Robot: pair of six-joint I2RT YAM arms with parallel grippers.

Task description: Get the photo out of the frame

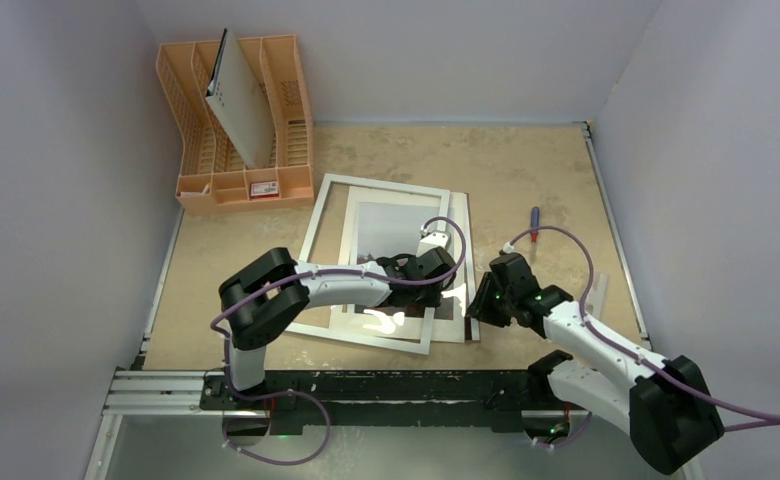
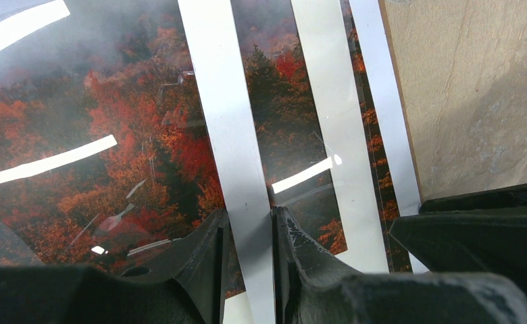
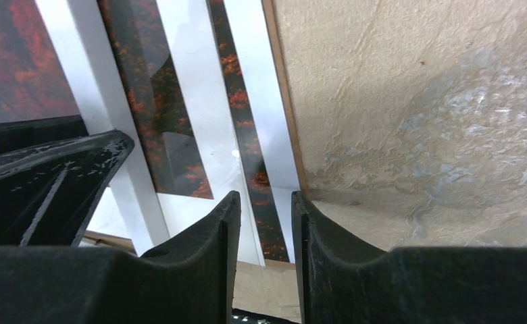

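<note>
The white frame [image 1: 316, 215] lies askew over the autumn-forest photo [image 2: 112, 101], its white mat [image 2: 335, 101] and glossy pane. My left gripper has a fingertip on either side of the frame's right bar [image 2: 227, 101]; whether it grips the bar is unclear. My right gripper stands open, its fingertips apart over the outer white strip and the dark photo strip at the stack's right edge, beside the cardboard backing's edge [image 3: 284, 101].
An orange organiser [image 1: 196, 140] holding a white binder [image 1: 241, 110] stands at back left. A screwdriver [image 1: 534, 218] and a clear item [image 1: 598, 295] lie at right. The board [image 1: 506, 160] is clear behind them.
</note>
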